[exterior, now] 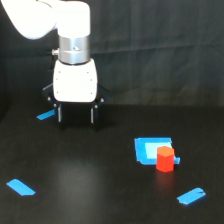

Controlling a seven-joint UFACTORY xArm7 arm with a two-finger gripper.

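Observation:
My gripper hangs at the upper left of the camera view, over the dark table. Its two thin dark fingers point down and stand well apart; the gap between them is empty. Far to the right and nearer the camera is a red block. It overlaps the lower right part of a white square patch with a blue border, hiding some of it.
Blue strips mark the dark table: one piece at the front left, another at the front right, and a third left of the gripper. Open table lies between gripper and block. A dark curtain hangs behind.

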